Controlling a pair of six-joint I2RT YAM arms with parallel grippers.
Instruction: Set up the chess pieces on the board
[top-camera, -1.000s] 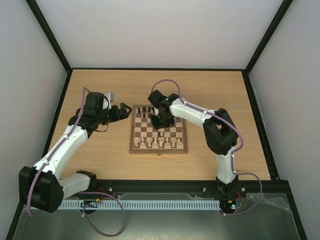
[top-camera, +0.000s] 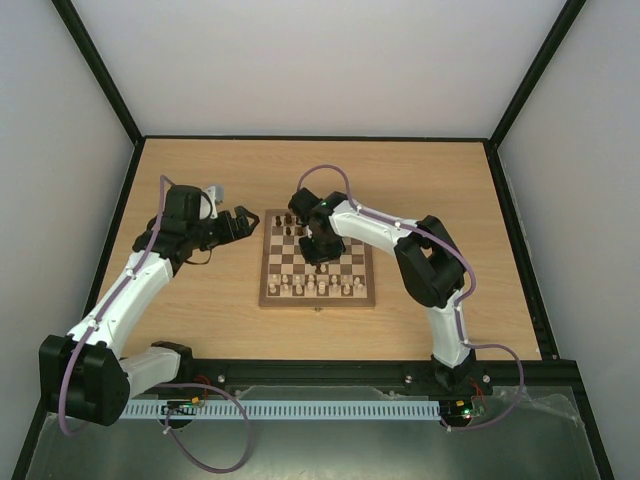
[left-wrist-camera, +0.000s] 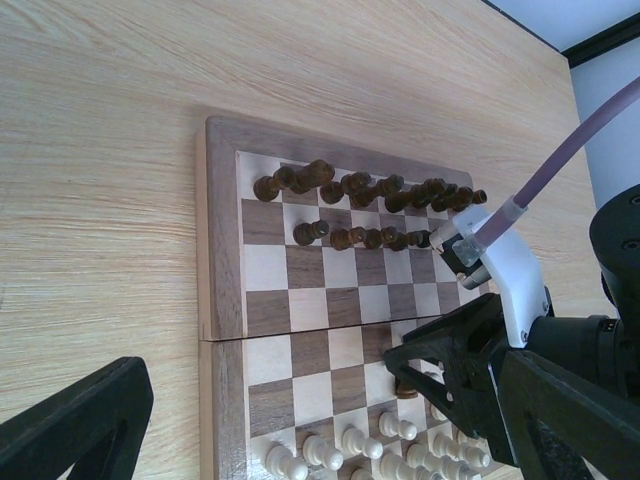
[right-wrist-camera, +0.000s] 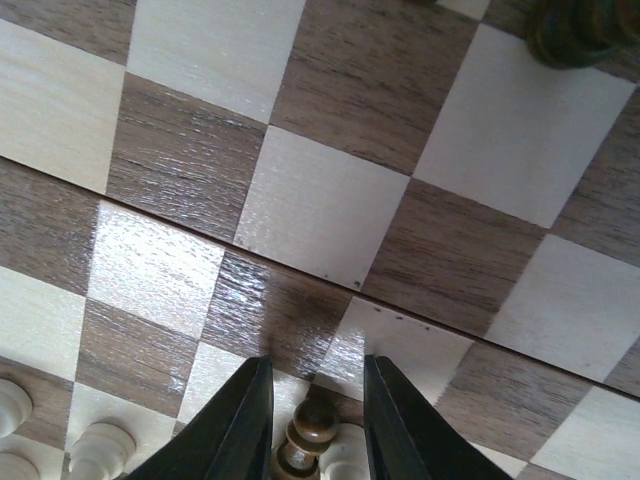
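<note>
The wooden chessboard (top-camera: 268, 260) has dark pieces (left-wrist-camera: 310, 232) along its far side and white pieces (left-wrist-camera: 325, 452) along the near side. A lone dark piece (right-wrist-camera: 310, 430) stands on the near half beside a white piece (right-wrist-camera: 345, 458). My right gripper is low over these two, its fingertips apart on either side of the dark piece's top; contact cannot be told. My left gripper (top-camera: 246, 222) stands open left of the board, nothing between its fingers.
Bare wooden table (top-camera: 200, 310) surrounds the board, with dark frame edges and walls beyond. The right arm reaches across the board's right half and hides part of it.
My right gripper has moved slightly left and down toward the near-middle of the board. The left arm has shifted very slightly.
</note>
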